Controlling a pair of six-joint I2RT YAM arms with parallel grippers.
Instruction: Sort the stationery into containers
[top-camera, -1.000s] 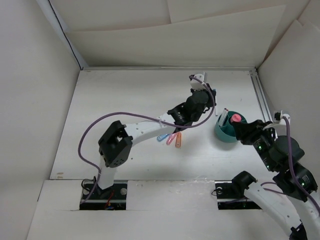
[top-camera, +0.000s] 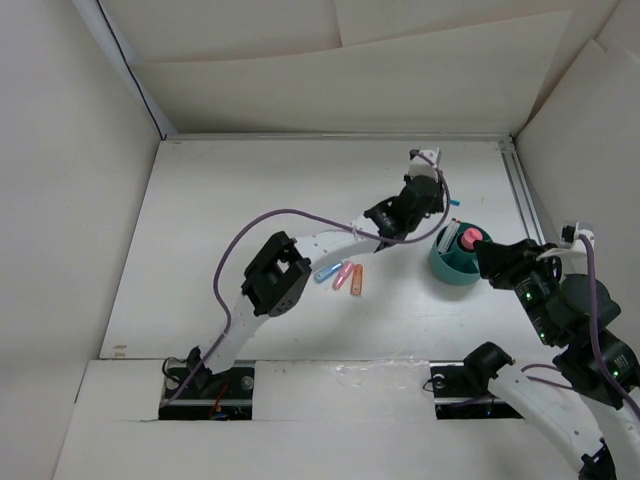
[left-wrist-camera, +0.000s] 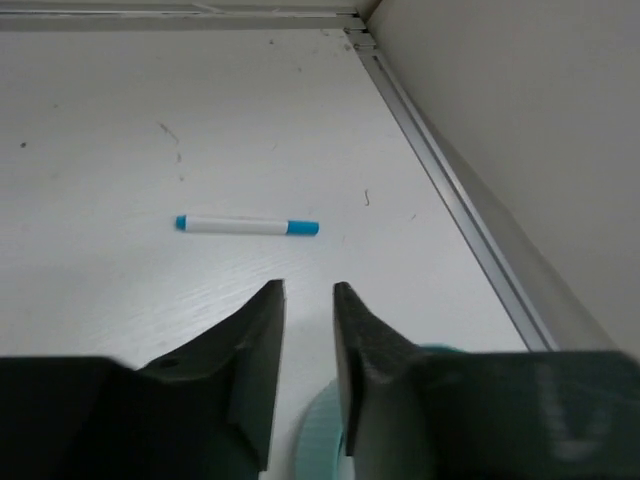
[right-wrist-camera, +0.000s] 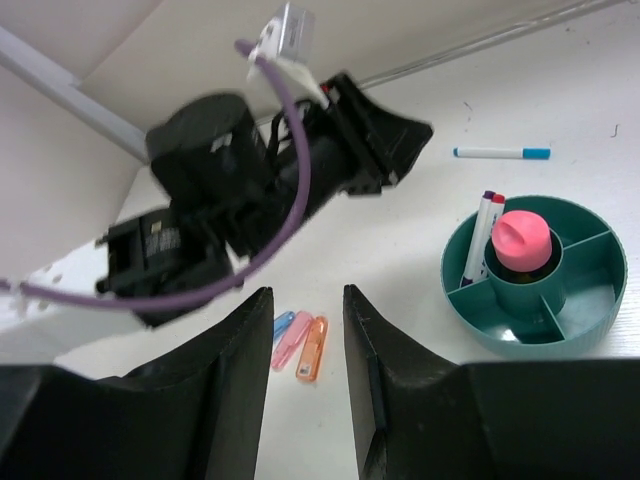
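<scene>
My left gripper hangs above the table near the teal divided container (right-wrist-camera: 500, 320); its fingertips stand a little apart, with nothing visible between them. A white-and-blue marker (left-wrist-camera: 247, 225) lies on the table beyond it, mostly hidden in the top view. The container holds two upright markers (right-wrist-camera: 480, 240) and a pink-topped item (right-wrist-camera: 522, 240). Left of it lie a blue item (top-camera: 328, 270), a pink item (top-camera: 343, 274) and an orange item (top-camera: 357, 280). My right gripper stands to the container's right, fingers apart and empty.
The table (top-camera: 200, 250) is clear on the left and at the front centre. Pale walls enclose the back and both sides, with a metal rail (left-wrist-camera: 450, 190) along the right edge. The left arm stretches across the middle above the table.
Over the last second my left arm and gripper have moved right, toward the area above and behind the container. The right arm has shifted slightly right. The white-and-blue marker has moved; the other objects look unmoved.
</scene>
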